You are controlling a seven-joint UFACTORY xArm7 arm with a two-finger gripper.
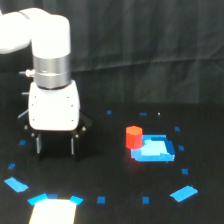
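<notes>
My gripper (pixel 56 147) hangs at the left over the black surface, its two thin dark fingers spread wide apart with nothing between them. To its right, well clear of it, is a small red block (pixel 134 137). The block overlaps the left end of a shallow blue tray (pixel 170 157) with a pale inside. Whether it rests in the tray, on its rim or just against it, I cannot tell.
Small blue marks dot the black surface, with larger blue pieces at the left (pixel 16 185) and right (pixel 184 193). A bright pale object (pixel 53 212) is cut off at the bottom left edge. Between gripper and tray the surface is clear.
</notes>
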